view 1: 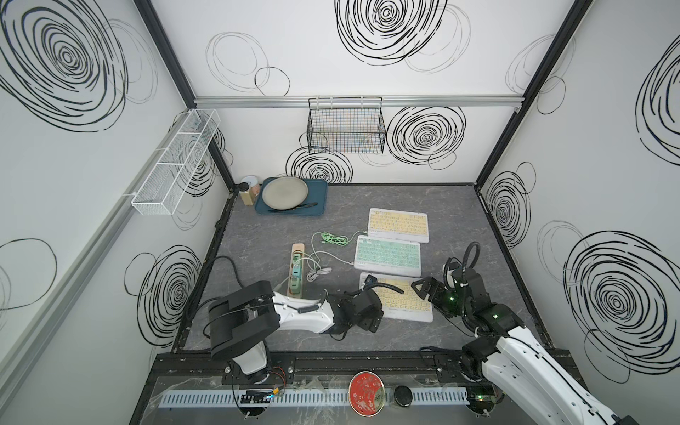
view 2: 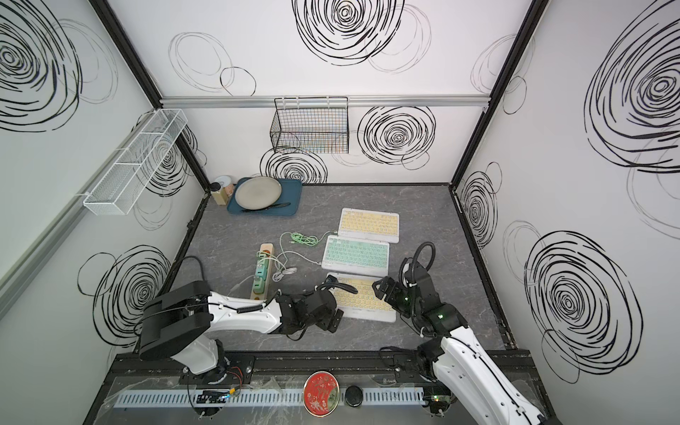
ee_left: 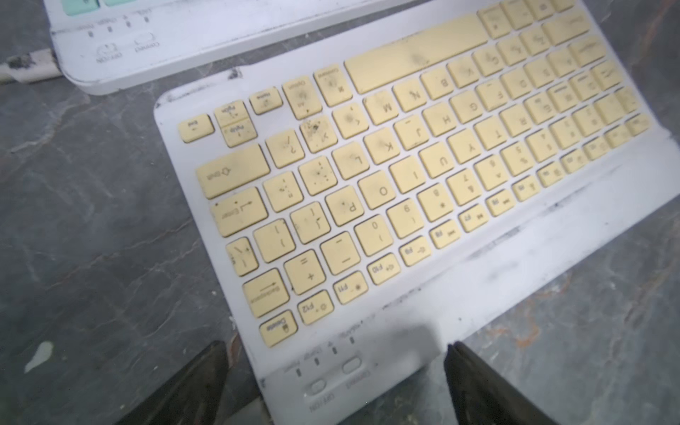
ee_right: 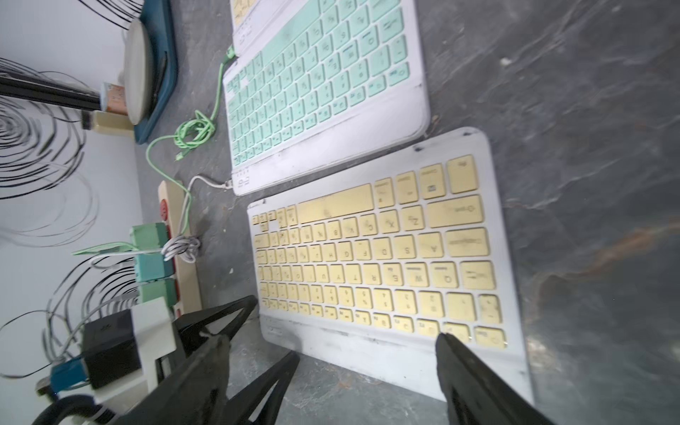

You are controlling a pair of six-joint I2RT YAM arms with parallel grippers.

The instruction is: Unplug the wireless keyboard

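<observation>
Nearest of three white keyboards is one with yellow keys (view 1: 396, 297). My open left gripper stands at its left end; one fingertip appears beside the edge and the other over the front corner, apart from each other. A pale strip (ee_left: 249, 413) shows at the lower edge by that corner; I cannot tell whether it is a cable. My right gripper is over the same keyboard's right part, fingers parted with nothing between. A mint keyboard (view 1: 388, 255) lies behind, its white cable (ee_right: 209, 182) attached at its left side.
A far yellow keyboard (view 1: 398, 224) has a green cable (view 1: 335, 238). The power strip (view 1: 296, 269) stands left, with cables heaped beside it. A blue tray (view 1: 318, 194) bears a plate (view 1: 284, 192). Table to the right of the keyboards is bare.
</observation>
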